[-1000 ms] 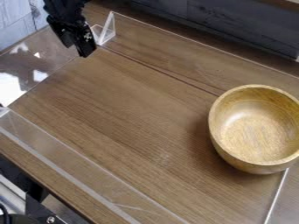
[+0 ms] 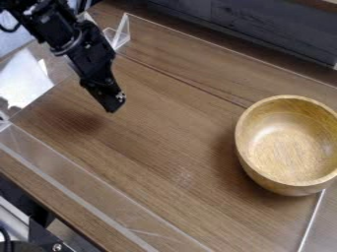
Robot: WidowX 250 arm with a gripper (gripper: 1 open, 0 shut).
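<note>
My black gripper (image 2: 113, 99) hangs over the left part of the wooden table, angled down toward the surface. It looks shut, with nothing visible between its fingers. A large wooden bowl (image 2: 285, 148) stands on the right side of the table, well apart from the gripper.
Bare wood (image 2: 171, 157) fills the middle of the table. Clear plastic edging (image 2: 79, 182) runs along the near left edge, and a clear bracket stands at the upper left behind the arm. A dark grey wall (image 2: 250, 25) lies along the back.
The arm has moved from the back left corner toward the front and slightly right, bringing the gripper lower in the view. The bowl has not moved.
</note>
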